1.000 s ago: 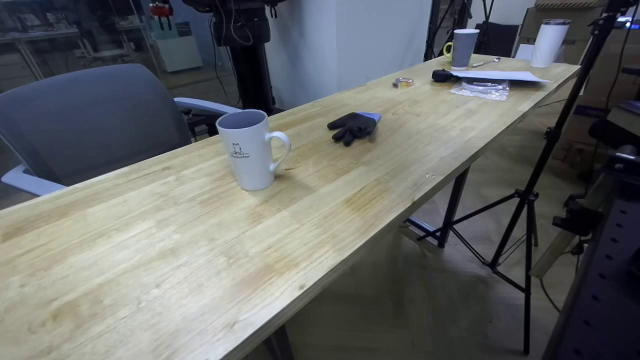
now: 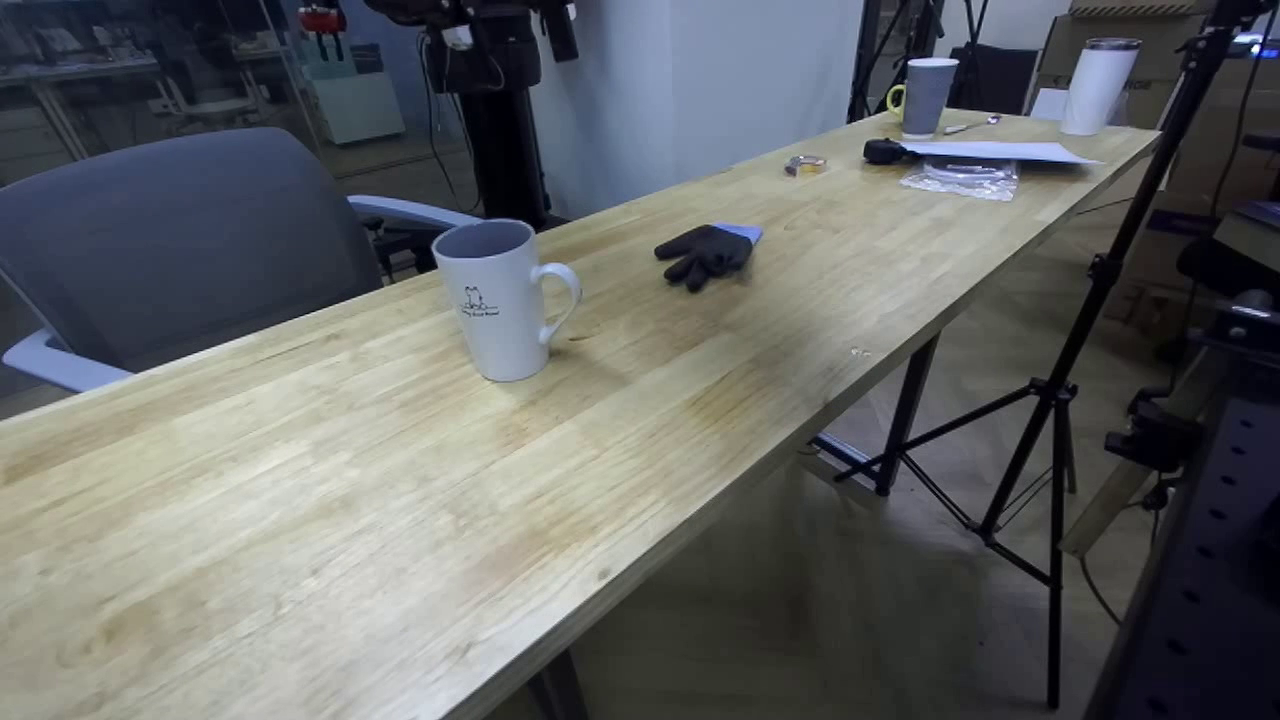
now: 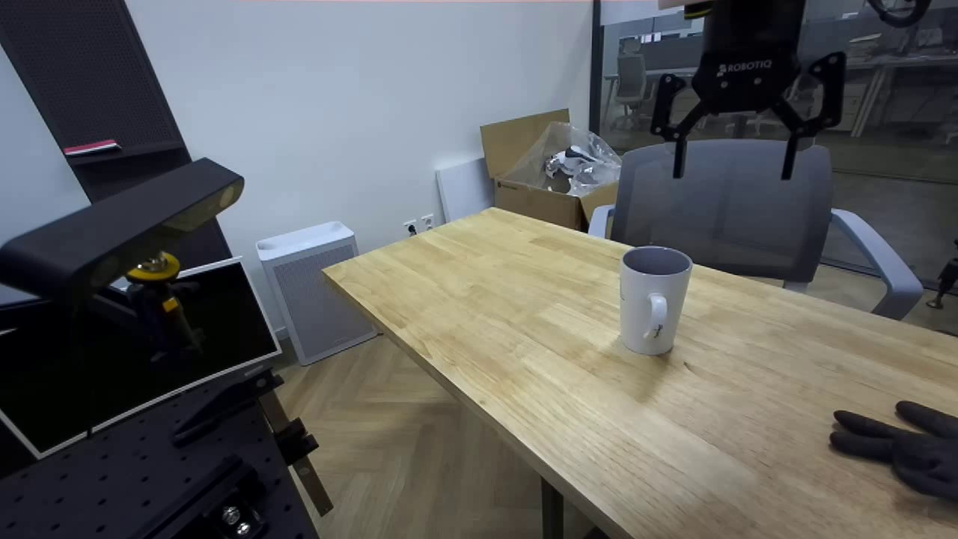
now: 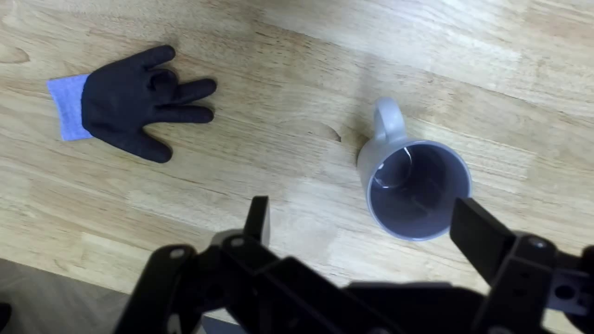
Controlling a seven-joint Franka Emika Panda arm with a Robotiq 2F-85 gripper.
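A white mug [image 2: 504,316] with a grey inside and a small cat drawing stands upright on the wooden table. A black glove [image 4: 119,105] with a blue cuff lies flat, well apart from the mug; only part of this glove [image 3: 911,452] shows in exterior view 2. High above the table's chair side hangs my gripper [image 3: 732,171], open and empty. Seen from the wrist, the mug [image 4: 420,189] is below the gripper, toward the right finger, its handle pointing to the top of the view.
At the table's far end are a grey cup [image 2: 929,98], a white tumbler [image 2: 1098,90], paper [image 2: 1002,151] and a plastic bag [image 2: 963,178]. A tape roll [image 2: 805,164] lies beyond the glove. An office chair [image 3: 725,215] stands behind the table. Bare wood surrounds the mug.
At the top of exterior view 1, the dark arm parts have shifted slightly, with a piece at the right hanging lower now. The mug and glove have not moved.
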